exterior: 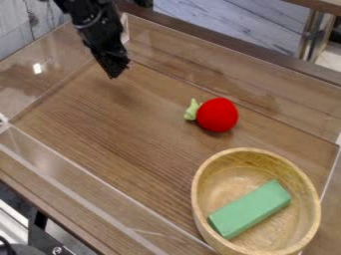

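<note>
My gripper (115, 68) is at the top left, a dark shape over the wooden table (120, 149); it looks shut, with nothing visible between its fingers, though it is small in view. A red round object with a light green top (217, 115) lies right of centre. A round tan bowl (213, 175) at the lower right holds a green rectangular block (250, 208).
A wooden ledge (314, 6) juts in at the top right corner. The middle and left of the table are clear, apart from the arm at the top left.
</note>
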